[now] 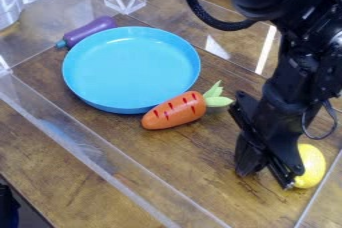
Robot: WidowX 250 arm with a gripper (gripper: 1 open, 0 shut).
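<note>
My black gripper [267, 160] is low over the wooden table at the right, shut, with its tip just left of a yellow round object [309, 167] that it partly hides; I see nothing held between its fingers. An orange toy carrot [174, 113] with pale green leaves lies left of the gripper. A blue plate [131, 66] sits upper left of the carrot, and a purple toy eggplant [87, 31] lies behind the plate at its left.
Clear plastic walls [74, 132] cross the table at the left and upper edges. The wooden surface [147, 172] in front of the carrot is bare.
</note>
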